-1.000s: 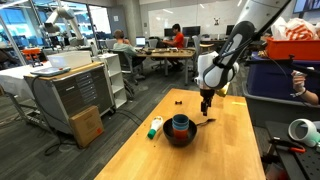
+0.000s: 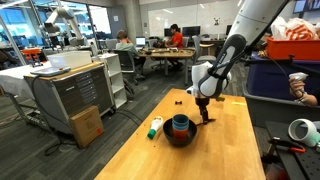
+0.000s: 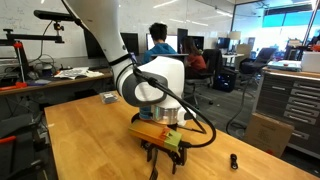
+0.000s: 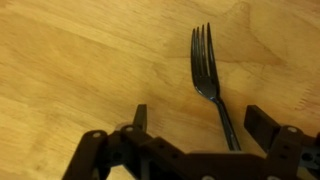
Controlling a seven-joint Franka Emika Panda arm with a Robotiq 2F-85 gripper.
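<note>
A dark fork (image 4: 206, 72) lies flat on the wooden table, tines pointing to the top of the wrist view. My gripper is open above it, nothing held, with the fork's handle passing between the fingers, closer to the right one. In exterior view 1 the fork (image 2: 207, 122) shows as a small dark shape right of the black bowl, with the white arm (image 2: 205, 78) reaching down to it. Exterior view 2 shows the gripper (image 3: 164, 151) low over the table; part of the fork (image 3: 153, 174) is visible below it.
A black bowl (image 2: 180, 139) holding a blue cup (image 2: 180, 122) stands left of the gripper. Beyond it are a green-and-white bottle (image 2: 155, 127) and a small dark object (image 2: 178, 101). The near table (image 2: 150, 162) is clear.
The arm has come down and shifted left in exterior view 1, bringing the gripper close over the fork. The fork, bowl and cup look unmoved.
</note>
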